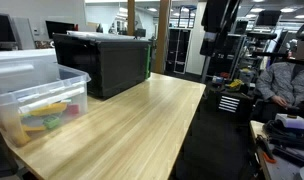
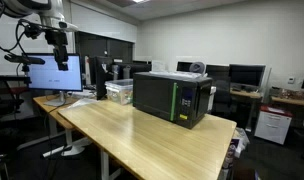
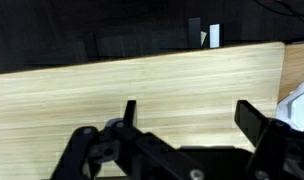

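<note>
My gripper is open above the wooden table (image 3: 82,105), its two fingers wide apart and nothing between them. Bare light wood fills the space below it in the wrist view. High over the table's edge in exterior view 1, the gripper (image 1: 209,45) is a dark shape at the end of the arm. Exterior view 2 has the gripper (image 2: 60,52) at the upper left, well clear of the tabletop. A black microwave (image 2: 162,95) with a green strip on its front stands on the table.
A clear plastic bin (image 1: 40,105) holding several colourful items sits at the left table end. Part of a pale object (image 3: 298,102) shows at the wrist view's right edge. The table's middle (image 2: 142,135) is clear. Monitors (image 2: 54,72) stand behind.
</note>
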